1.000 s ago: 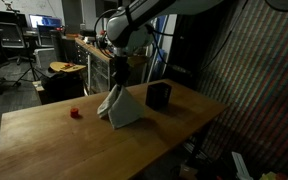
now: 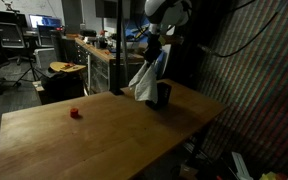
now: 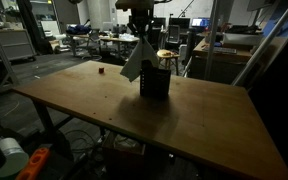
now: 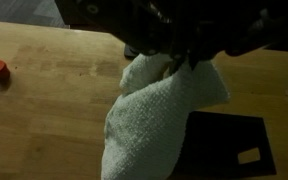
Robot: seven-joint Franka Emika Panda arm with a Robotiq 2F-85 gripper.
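Note:
A pale cloth (image 2: 145, 82) hangs from my gripper (image 2: 153, 50), which is shut on its upper end. In exterior view 2 the cloth (image 3: 137, 62) drapes down behind and to the left of a black box (image 3: 155, 83) on the table. Seen from the wrist, the cloth (image 4: 149, 125) falls below the fingers, and the dark box (image 4: 222, 148) lies beneath and to its right. The fingertips themselves are dark and mostly lost in shadow.
A small red object (image 2: 74, 113) stands alone toward the left of the wooden table (image 2: 94, 145). Much of the tabletop is bare. Chairs and desks fill the background beyond the table.
The gripper has carried the cloth up and to the right in exterior view 1, from over the open table to beside the black box. The box and red object have stayed put.

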